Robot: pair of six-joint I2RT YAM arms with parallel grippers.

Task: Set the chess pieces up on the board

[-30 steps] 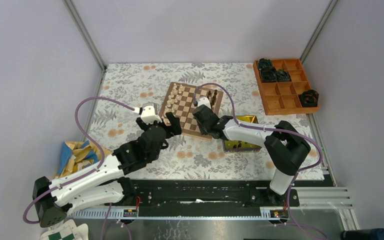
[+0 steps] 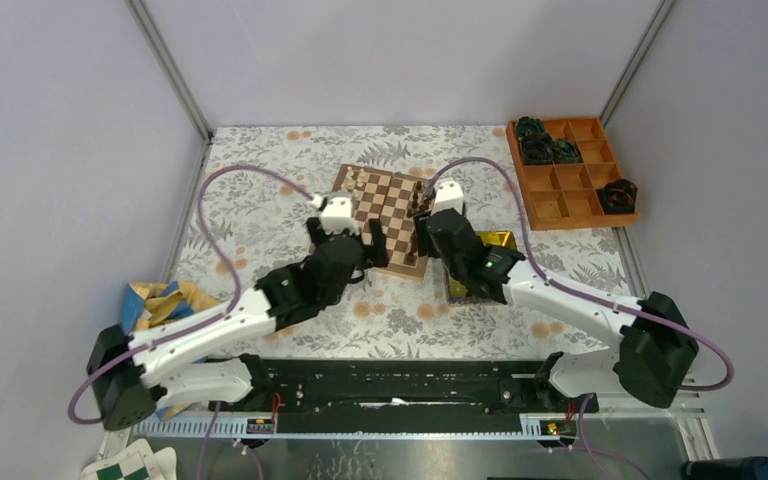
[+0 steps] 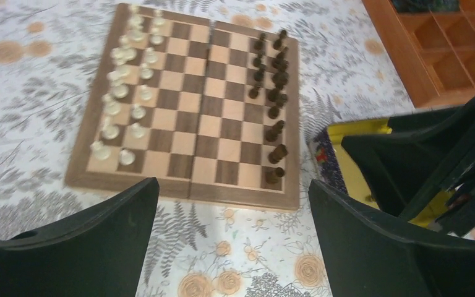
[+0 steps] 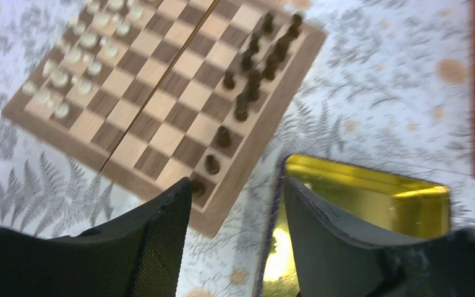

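The wooden chessboard (image 3: 183,111) carries white pieces (image 3: 120,90) along one side and dark pieces (image 3: 274,176) along the other, as both wrist views show. My left gripper (image 2: 346,238) hangs over the board's near-left part, open with empty space between its fingers. My right gripper is over the board's right edge and the yellow tray (image 4: 359,204), its fingers apart with nothing seen between them. A few small objects lie in the yellow tray, partly hidden in the right wrist view.
A wooden compartment organizer (image 2: 565,200) holding dark bundles stands at the back right. Yellow and blue cloths (image 2: 150,305) lie at the front left. The patterned table is clear left of and behind the board.
My left gripper has moved right, over the board. The right gripper has moved right, away from the board's near part toward the tray, with its arm's elbow swung toward the front.
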